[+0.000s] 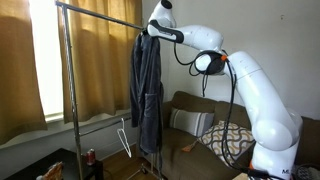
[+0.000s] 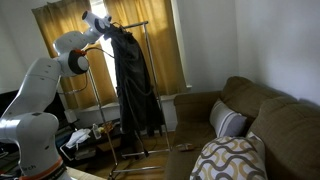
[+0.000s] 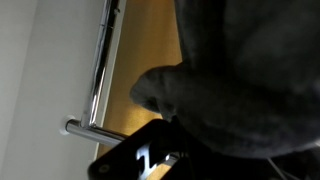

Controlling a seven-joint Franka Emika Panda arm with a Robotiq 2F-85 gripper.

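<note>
A long dark garment hangs beside the metal clothes rack, close to its top bar. At the garment's top is my gripper, shut on its dark cloth. In the second exterior view the garment hangs full length in front of the rack, with my gripper at its upper end. Dark cloth fills the right of the wrist view and covers much of the fingers. Whether a hanger is inside the garment cannot be seen.
A white hanger hangs lower on the rack. Yellow curtains and a window are behind it. On the right stands a brown sofa with patterned pillows. A desk with clutter is at the lower left.
</note>
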